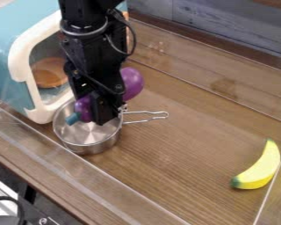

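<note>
My black gripper point(98, 97) is shut on a purple object point(133, 81), which shows on both sides of the fingers, with a teal tip low on the left. It hangs over a steel pot point(87, 145) with a wire handle to the right; whether it touches the pot cannot be told.
A light blue toy oven point(24, 48) with a white door frame and a brown round thing point(49, 72) inside stands at the left. A banana point(258, 167) lies at the right. The middle of the wooden table point(190, 149) is clear.
</note>
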